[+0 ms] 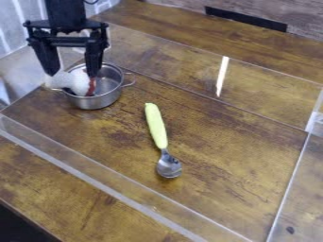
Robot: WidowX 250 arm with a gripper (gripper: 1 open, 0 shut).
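The black gripper (70, 59) hangs open at the upper left, over a steel pot (104, 95). A white object (68, 81) with some red beside it is in the pot, just below the fingers; whether they touch it is unclear. A spoon with a pale yellow-green handle (155, 125) and a steel bowl (168, 165) lies on the wooden table (240, 142) at the middle.
The right side and back of the table are largely clear. Clear panels or edges run along the left, front and right of the work area. A small white strip (222, 76) is at the back right.
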